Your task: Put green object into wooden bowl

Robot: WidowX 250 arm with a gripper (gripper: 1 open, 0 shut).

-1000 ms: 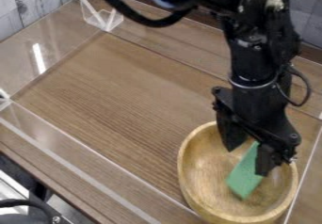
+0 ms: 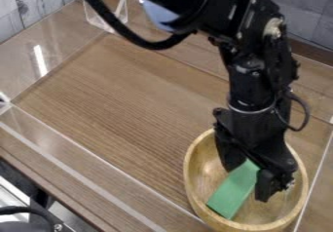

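The green object [image 2: 232, 194], a flat elongated block, lies slanted inside the wooden bowl [image 2: 196, 182] at the lower right of the camera view. Its lower end rests near the bowl's front-left wall. My black gripper [image 2: 248, 172] points down into the bowl, over the object's upper end. The fingers stand apart, one to the left of that end and one to its right, so the gripper looks open. Part of the object's upper end is hidden by the fingers.
Bare wooden table [image 2: 111, 104] stretches left of the bowl, with free room there. A clear plastic container [image 2: 107, 12] stands at the back left. Dark cables [image 2: 29, 216] lie at the lower left corner.
The gripper has shifted slightly left.
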